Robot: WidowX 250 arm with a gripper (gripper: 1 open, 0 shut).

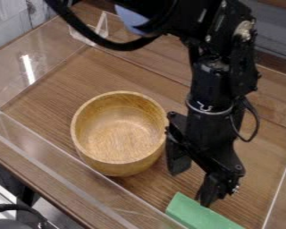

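Note:
My black gripper (203, 175) hangs low over the wooden table, its fingers pointing down just behind a green rectangular object (203, 215) at the bottom edge, which is cut off by the frame. It stands open. A round, tan bowl (110, 125) is to the left of the gripper, partly behind the arm's edge.
The wooden table (44, 107) is bare left of and behind the bowl. A clear plastic item (88, 27) stands at the back left. A clear rim or edge runs along the front left, with dark cables at the bottom left corner.

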